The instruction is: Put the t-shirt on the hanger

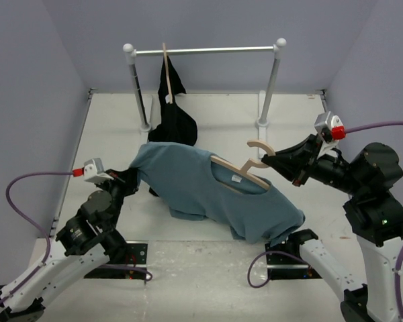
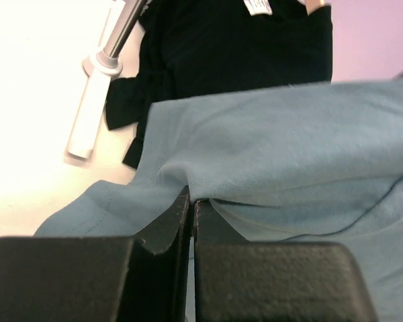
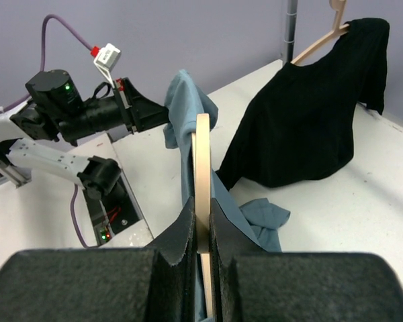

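Note:
A blue-grey t-shirt [image 1: 188,178] hangs stretched between my two arms, draped over both shoulders of a wooden hanger [image 1: 258,181]. The hanger's neck and hook show above the collar, where a white tag sits. My right gripper is shut on the hanger's wood near the hook. At the shirt's left end, my left gripper is shut on a fold of blue-grey cloth, seen closely in the left wrist view. The hanger's left tip is hidden under the fabric.
A white rack [image 1: 205,51] stands at the back, its bar mostly bare. A black garment [image 1: 173,124] hangs at the bar's left on another wooden hanger, just behind the blue-grey shirt. Open white table lies under the bar's right half.

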